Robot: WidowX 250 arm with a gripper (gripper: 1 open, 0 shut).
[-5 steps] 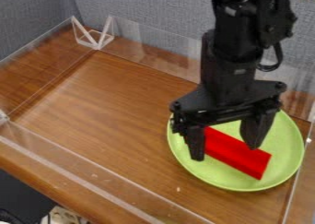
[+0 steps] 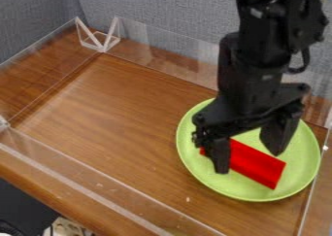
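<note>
A red oblong block (image 2: 254, 166) lies on a light green plate (image 2: 247, 187) at the right of the table. My black gripper (image 2: 247, 147) is over the plate, open, its two fingers spread either side of the block, one at the block's left end and the other behind it on the right. The left end of the block is partly hidden by the gripper, and I cannot tell whether the fingers touch it.
The wooden table (image 2: 104, 114) is clear left of the plate. A clear triangular brace (image 2: 96, 38) stands at the back left corner, near clear panels and grey walls. The table's front edge runs along the lower left.
My gripper has shifted slightly over the plate from a second ago, its fingers now sitting a little lower and further right. The plate and block show no clear movement.
</note>
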